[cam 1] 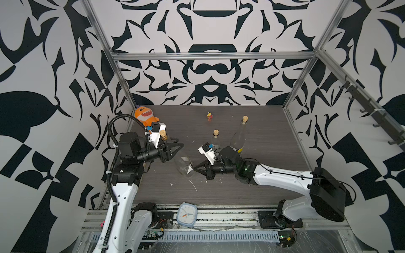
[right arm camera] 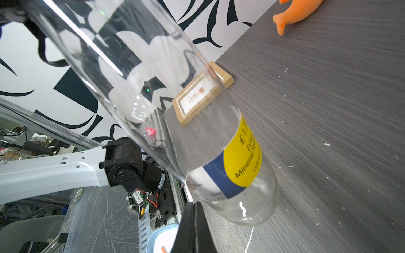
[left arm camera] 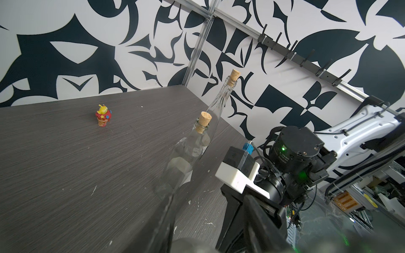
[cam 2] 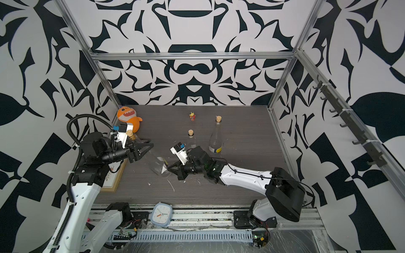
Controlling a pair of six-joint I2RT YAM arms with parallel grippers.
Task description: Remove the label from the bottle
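Note:
A clear corked glass bottle slants down towards the right, with my left gripper shut around its upper part. Its blue, white and yellow label faces the right wrist camera, mostly lying on the glass near the base. One white end of the label stands off the bottle as a flap and reaches the tips of my right gripper. That gripper is shut, its fingers together at the flap's edge. In the left wrist view the held bottle is only a blur at the bottom edge.
Two other corked bottles stand behind the right arm, a short one and a tall one. A small toy and an orange plush sit farther back. A wooden frame lies at left. The table's front middle is mostly clear.

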